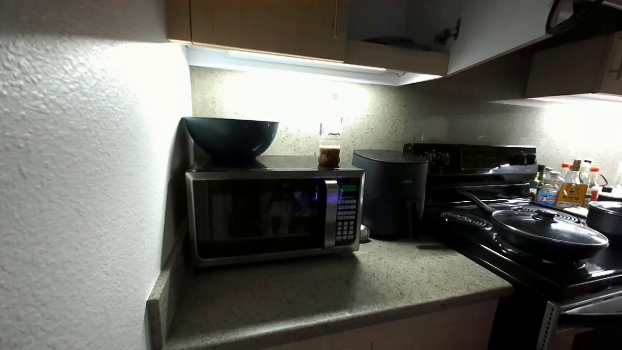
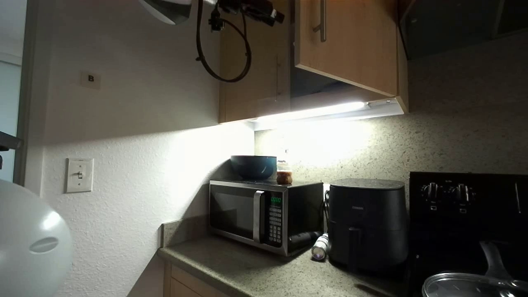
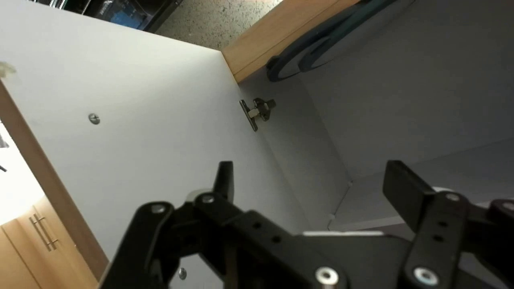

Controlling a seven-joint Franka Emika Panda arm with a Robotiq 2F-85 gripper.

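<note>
My gripper stands open in the wrist view, its two black fingers wide apart and nothing between them. Beyond it is the white inner face of a cabinet door [image 3: 144, 120], swung out on a metal hinge [image 3: 260, 110]. The cabinet's grey interior [image 3: 409, 106] lies to the right, with dark round-rimmed dishware [image 3: 289, 62] near its front edge. In exterior view 1 the same open door [image 1: 501, 29] hangs at the upper right; part of the arm's dark cable [image 1: 568, 17] crosses its outer edge. The fingers are out of sight in exterior view 1 but show at the top of exterior view 2.
Below the cabinets, a microwave [image 1: 262, 216] carries a dark teal bowl [image 1: 233, 137] and a bottle [image 1: 329, 154]. An air fryer [image 1: 390, 192] stands beside it. A lidded pan [image 1: 545, 230] is on the stove. The front counter [image 1: 291, 297] is clear.
</note>
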